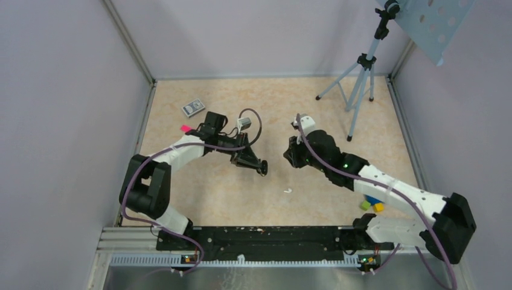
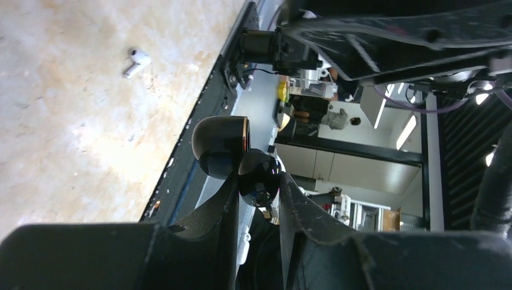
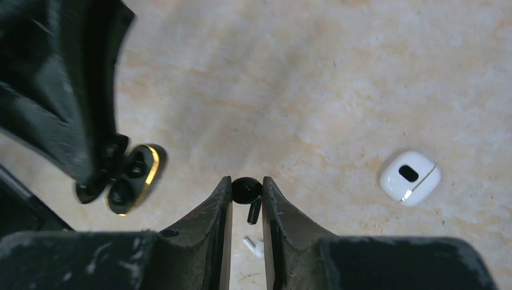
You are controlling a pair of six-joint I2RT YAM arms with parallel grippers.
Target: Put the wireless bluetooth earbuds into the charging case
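Observation:
My left gripper is shut on a shiny black charging case (image 2: 220,145), held above the table with its lid open. The right wrist view shows dark hollows and a gold edge on this case (image 3: 136,178); I make out no earbud in them. My right gripper is shut on a black earbud (image 3: 254,212), its stem pointing down. In the top view, the right gripper (image 1: 288,156) is to the right of the case (image 1: 263,168), with a gap between. Below them, a white earbud (image 1: 288,191) lies on the table.
A white case (image 3: 416,175) rests on the table, right of the held earbud in the right wrist view. A card pack (image 1: 193,107) lies back left, a tripod (image 1: 361,75) stands back right, and small blocks (image 1: 366,205) sit front right. The table's middle back is clear.

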